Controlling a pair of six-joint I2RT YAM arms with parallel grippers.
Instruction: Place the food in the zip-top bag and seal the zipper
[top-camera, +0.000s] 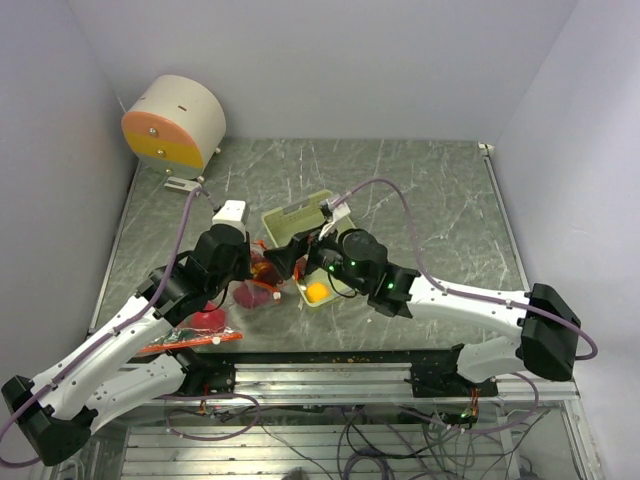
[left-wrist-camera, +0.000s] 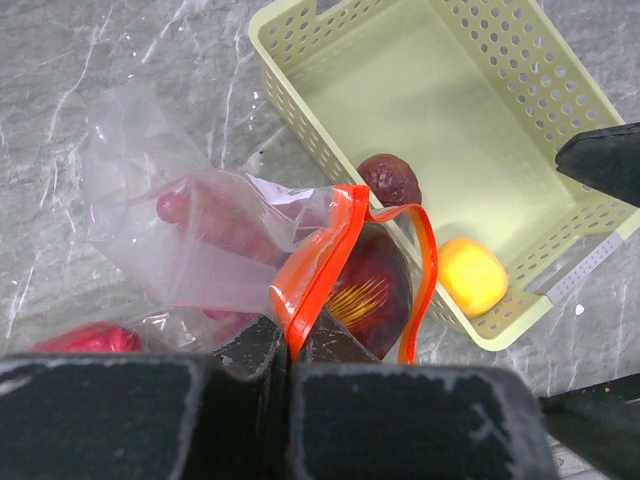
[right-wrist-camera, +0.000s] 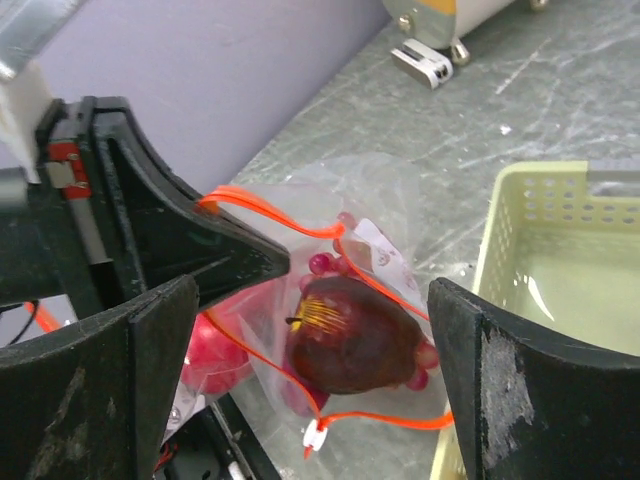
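Observation:
The zip top bag (left-wrist-camera: 190, 240) with an orange rim stands beside the crate, its mouth open, holding a dark red food item (right-wrist-camera: 350, 335) and grapes (right-wrist-camera: 322, 262). My left gripper is shut on the bag's rim; its black finger also shows in the right wrist view. My right gripper stands open over the right side of the bag. The pale green crate (left-wrist-camera: 420, 90) holds a dark round item (left-wrist-camera: 390, 183) and a yellow item (left-wrist-camera: 470, 273).
More red food in plastic (left-wrist-camera: 85, 340) lies at the front left. A cream cylindrical object (top-camera: 172, 125) sits at the back left. The right and back of the counter are otherwise clear.

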